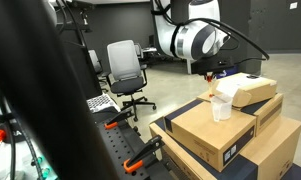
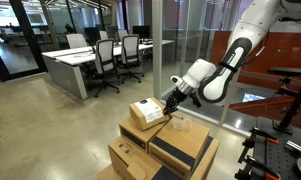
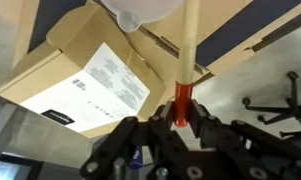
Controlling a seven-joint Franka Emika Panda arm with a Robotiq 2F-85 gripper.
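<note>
My gripper is shut on a pale wooden-looking stick (image 3: 188, 40) with an orange-red end. That stick runs up and out of the top of the wrist view, so its far end is hidden there. In exterior view 1, the gripper (image 1: 212, 77) hangs over the back of a cardboard box, the stick (image 1: 212, 89) pointing down below it. A translucent white cup (image 1: 222, 107) stands on the box top, close beside the stick. Part of the same cup (image 3: 136, 12) shows at the top of the wrist view. Whether the stick touches the box cannot be made out.
A smaller carton (image 1: 255, 91) with a white label sits behind and right of the cup, near the gripper. The cup's box (image 1: 202, 128) rests among other large cartons (image 1: 272, 150). Clear box top lies in front of the cup. Office chairs (image 1: 124, 62) stand well back.
</note>
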